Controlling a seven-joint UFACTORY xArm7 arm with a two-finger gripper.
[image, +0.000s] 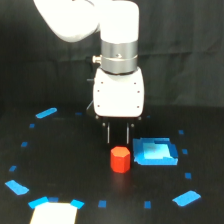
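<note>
A red block (121, 160) with a hexagonal-looking face sits on the black table, near the middle of the camera view. My gripper (119, 144) points straight down, just above or behind the block. Its two thin dark fingers stand apart, so it is open, and nothing shows between them. The fingertips end close to the block's top in the picture; whether they touch it I cannot tell.
Right of the block lies a small, shallow blue tray (155, 140). A cream-coloured object (54, 214) is cut off at the lower left edge. Blue tape pieces are scattered over the table, which is otherwise clear.
</note>
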